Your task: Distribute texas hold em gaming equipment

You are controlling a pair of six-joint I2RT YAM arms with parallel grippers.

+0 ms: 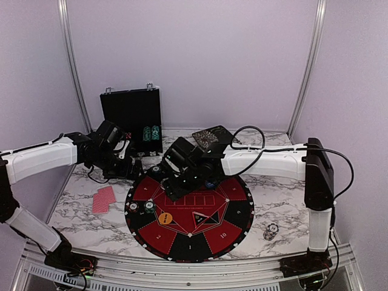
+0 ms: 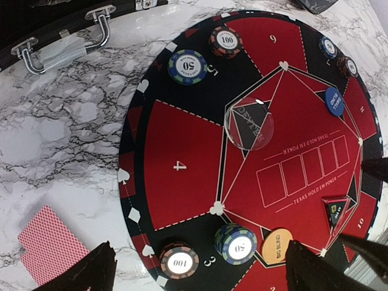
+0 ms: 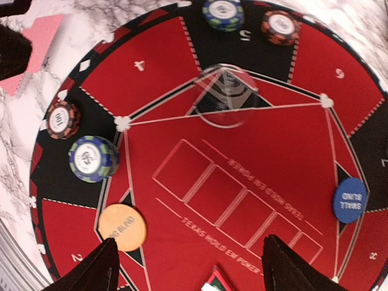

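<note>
The round poker mat (image 1: 190, 245) carries chip stacks. At its 3 place, an orange-and-black 100 stack (image 2: 179, 260) stands beside a blue-green 50 stack (image 2: 236, 244). Another 50 stack (image 2: 187, 66) and a 100 stack (image 2: 225, 42) are at place 5. A clear dealer disc (image 2: 249, 123), yellow big blind (image 2: 277, 245), blue small blind (image 2: 334, 101) and small triangle (image 2: 335, 212) lie further in. My left gripper (image 1: 134, 168) is open and empty by the mat's left edge. Above the mat, my right gripper stands open, nothing between its fingers.
Behind the mat's left side stands the open black case (image 1: 131, 106) with chips inside. Pink-backed cards (image 1: 103, 200) lie left of the mat. A dark floral box (image 1: 215, 136) sits at the back, and black-and-white chips (image 1: 270, 231) at right front. My two grippers are close together.
</note>
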